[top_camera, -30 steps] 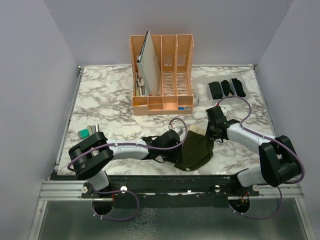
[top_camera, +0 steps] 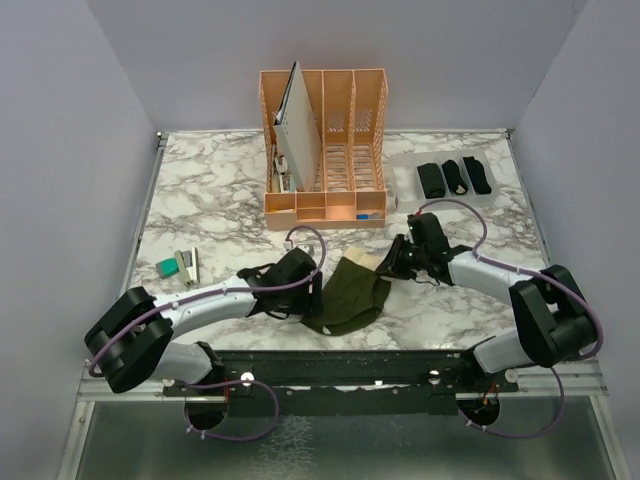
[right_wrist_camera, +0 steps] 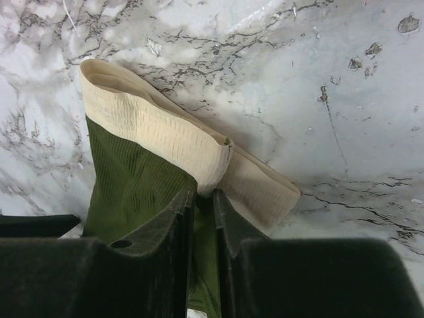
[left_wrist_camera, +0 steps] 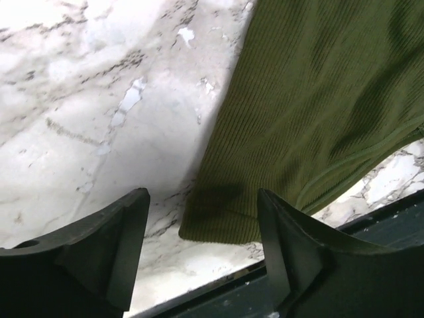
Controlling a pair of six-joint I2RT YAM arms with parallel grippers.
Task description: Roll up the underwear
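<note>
Dark green underwear (top_camera: 352,297) with a cream waistband (top_camera: 360,257) lies on the marble table between my arms. In the left wrist view, its lower corner (left_wrist_camera: 222,222) shows between the parted fingers of my left gripper, which is open. My right gripper is at the waistband (right_wrist_camera: 149,129), where the band is folded and creased at the fingertips. Its fingers are only slightly apart, with green cloth visible in the narrow gap. Whether they pinch the fabric is unclear.
A peach-coloured organiser (top_camera: 325,210) stands at the back. Right of it, a clear tray (top_camera: 406,185) holds rolled dark items (top_camera: 454,177). A green object (top_camera: 167,268) and small tools (top_camera: 188,264) lie at the left. The front edge runs close below the cloth.
Both arms and the underwear have shifted left across the table. The left gripper, earlier at the cloth's lower corner, now stands open around it; the right has stayed by the waistband.
</note>
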